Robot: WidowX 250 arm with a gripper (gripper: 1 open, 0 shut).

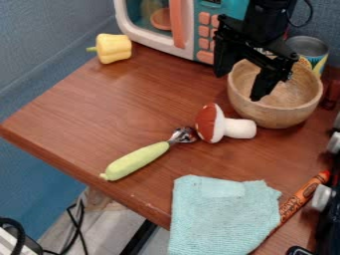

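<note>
The black gripper hangs over the rim of a wooden bowl at the right back of the table; whether its fingers are open or shut is hard to tell. In front of the bowl lie a red-and-white toy mushroom and an ice cream scoop with a pale green handle. A yellow toy pepper stands at the back left.
A toy microwave and a can stand at the back. A light blue cloth, an orange crayon and dark bottles occupy the front right. The table's left middle is clear.
</note>
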